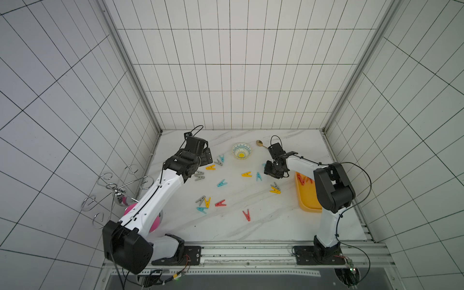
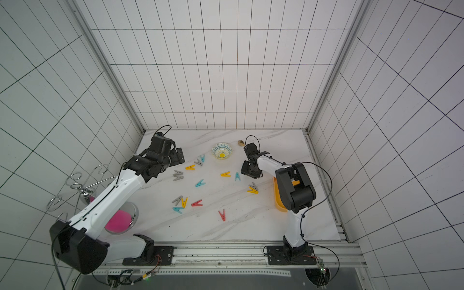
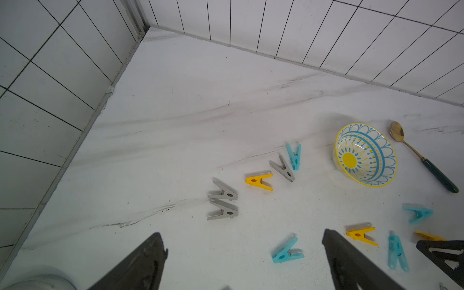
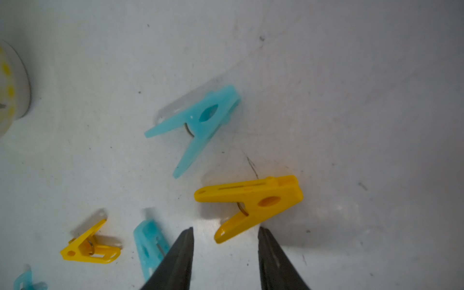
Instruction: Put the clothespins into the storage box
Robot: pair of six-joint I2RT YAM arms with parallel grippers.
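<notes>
In the right wrist view a yellow clothespin (image 4: 270, 195) lies on the table just ahead of my right gripper. The fingers stand apart with nothing clamped, and one leg of that pin reaches between the tips. A light-blue clothespin (image 4: 207, 118) lies beyond it; another blue clothespin (image 4: 148, 246) is close beside the left finger, partly covered by it. The orange storage box (image 1: 308, 200) at the right holds red clothespins (image 1: 300, 179). High over the left side, my left gripper is open and empty, with grey clothespins (image 3: 223, 210) below.
A patterned bowl (image 1: 241, 151) stands at the back middle, with a spoon (image 3: 432, 174) to its right. Several more clothespins lie scattered, including a red clothespin (image 1: 247, 215) near the front. A metal rack (image 1: 116, 189) stands at the left.
</notes>
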